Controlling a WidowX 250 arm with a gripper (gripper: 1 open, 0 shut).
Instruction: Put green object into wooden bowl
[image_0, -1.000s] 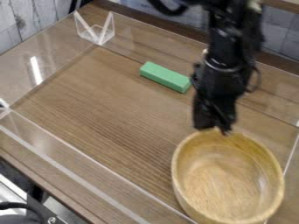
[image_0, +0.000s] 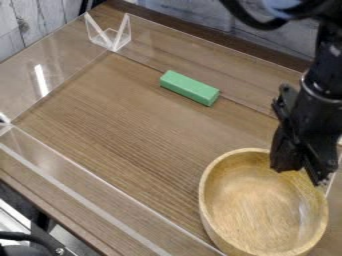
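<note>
A green block (image_0: 190, 88) lies flat on the table toward the back, above and left of the bowl. The wooden bowl (image_0: 262, 228) stands at the lower right; the part of it that shows is empty. My dark gripper (image_0: 297, 168) hangs over the bowl's far right rim, well away from the block. Nothing green shows at the gripper. Its fingertips overlap one another in this view, so whether they are apart is unclear.
A clear, white-edged holder (image_0: 110, 32) stands at the back left. Bare wooden table (image_0: 127, 130) stretches between the block and the bowl. Dark cables and hardware (image_0: 27, 228) sit at the lower left corner.
The arm has swung right and toward the front, from beside the green block to above the bowl's right rim. Block and bowl stay where they were.
</note>
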